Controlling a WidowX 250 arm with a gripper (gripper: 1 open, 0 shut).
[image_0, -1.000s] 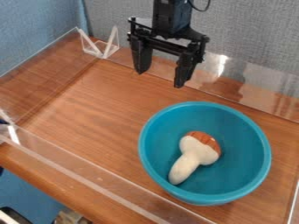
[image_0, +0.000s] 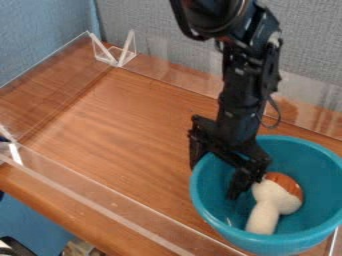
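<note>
My black gripper (image_0: 227, 160) hangs open at the left rim of a teal bowl (image_0: 267, 238), reaching low over the bowl's inside. In the bowl, at the right, a toy mushroom with an orange cap and white stem (image_0: 267, 206) lies on its side, just right of my fingers. Part of the bowl's left interior is hidden behind the gripper.
The wooden table (image_0: 107, 140) is clear across its middle and left. A clear acrylic bracket (image_0: 112, 52) stands at the back left corner. Grey walls border the back.
My gripper has moved down and forward from the back of the table to the bowl. The bowl and mushroom have shifted toward the right and front.
</note>
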